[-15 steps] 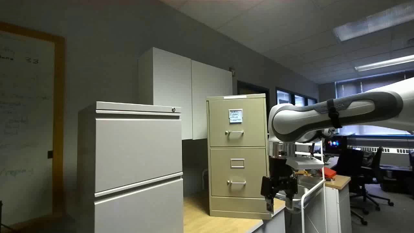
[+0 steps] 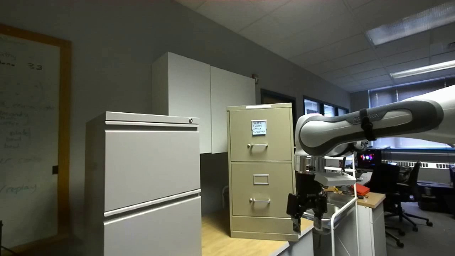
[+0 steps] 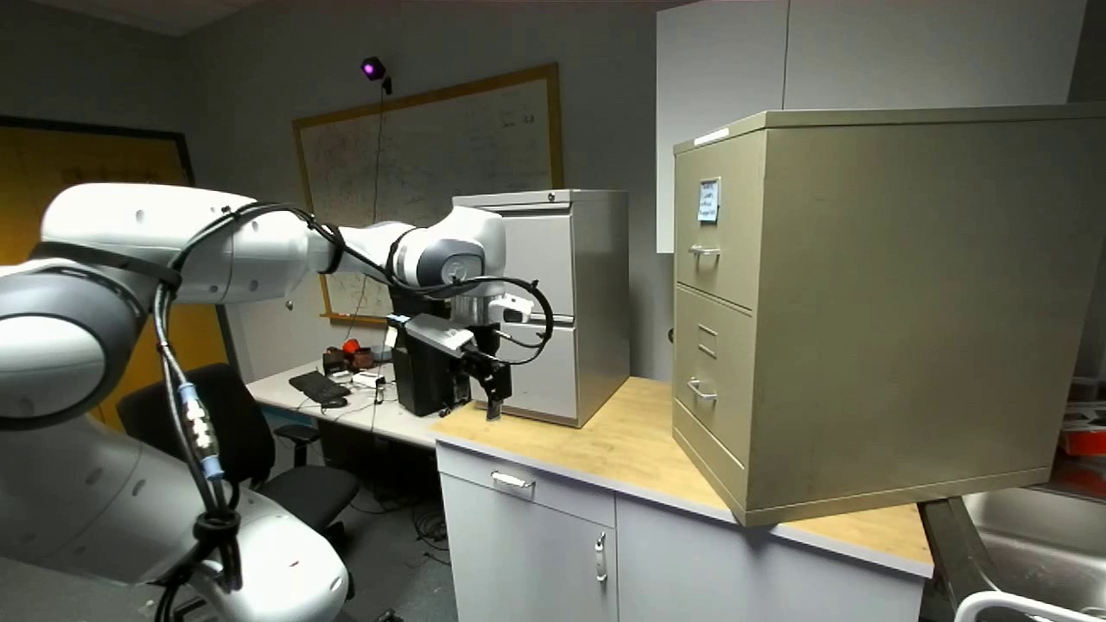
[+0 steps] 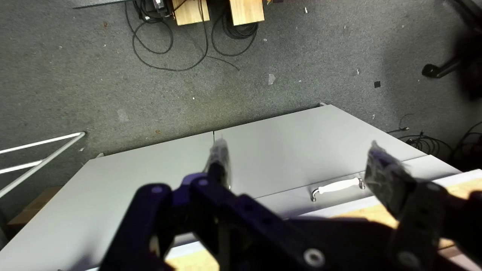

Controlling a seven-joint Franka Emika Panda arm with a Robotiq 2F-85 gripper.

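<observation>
My gripper [image 2: 307, 226] points straight down, its fingers open with nothing between them. In the wrist view its fingers [image 4: 219, 158] stand wide apart above the front of the grey base cabinet [image 4: 289, 144], whose white drawer handle [image 4: 339, 185] shows between them. A beige filing cabinet [image 2: 261, 179] with two closed drawers stands on the wooden counter [image 2: 219, 239]. At the counter's other end is a grey filing cabinet [image 3: 544, 358], its drawers also shut. Seen in exterior view 2, the gripper [image 3: 493, 413] hangs near the grey filing cabinet.
Counter top between the two filing cabinets is bare. A metal sink [image 3: 1037, 539] lies beyond the beige cabinet, with a white rail [image 2: 341, 213] near it. Past the grey cabinet, a desk [image 3: 399, 420] carries a keyboard [image 3: 318, 388] and other items; cables lie on the floor.
</observation>
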